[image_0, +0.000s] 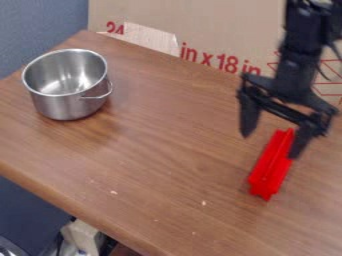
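Note:
My gripper (278, 118) is at the right, dark and motion-blurred, its two fingers apart and open, hovering over the upper end of a red oblong object (269, 172). Whether it touches that object I cannot tell. A steel pot (66, 88) with a wire side handle stands at the left of the wooden table (147, 190).
A cardboard sheet (187, 22) with printed red lettering stands along the back. The table's left edge borders a blue-grey area (27, 195). The middle of the table is clear.

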